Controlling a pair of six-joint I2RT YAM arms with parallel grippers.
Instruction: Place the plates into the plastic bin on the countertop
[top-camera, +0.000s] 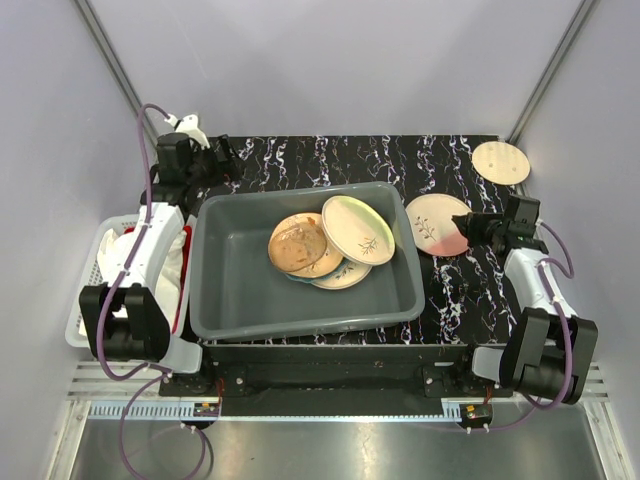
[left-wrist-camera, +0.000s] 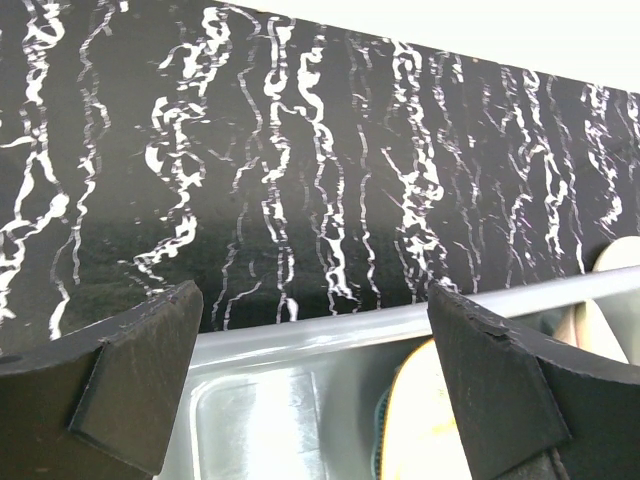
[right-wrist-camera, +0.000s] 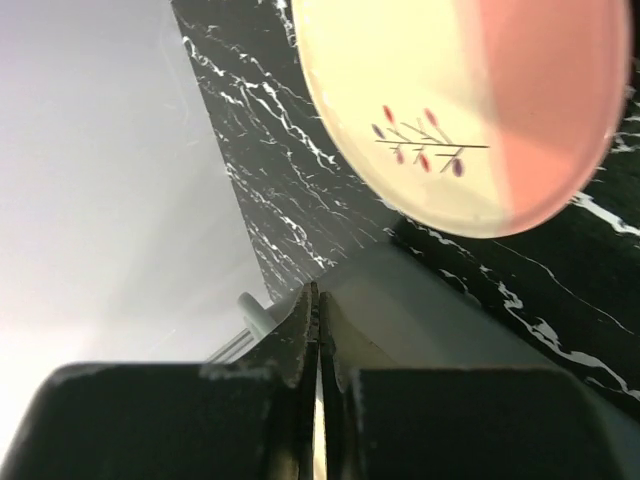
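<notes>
The grey plastic bin (top-camera: 240, 300) holds several stacked plates (top-camera: 355, 228) in its right half. A cream-and-pink plate (top-camera: 436, 222) lies on the marble counter just right of the bin; in the right wrist view this plate (right-wrist-camera: 450, 110) fills the upper right. My right gripper (top-camera: 470, 228) is at that plate's right edge, shut, with nothing seen between its fingers. My left gripper (top-camera: 224, 158) stands open above the counter behind the bin's left back corner; its wrist view shows the bin rim between and below the fingers.
A pale plate (top-camera: 500, 162) lies at the back right corner. A white basket (top-camera: 88, 280) with cloths sits left of the bin. The counter behind the bin is bare, and so is a strip at the front right.
</notes>
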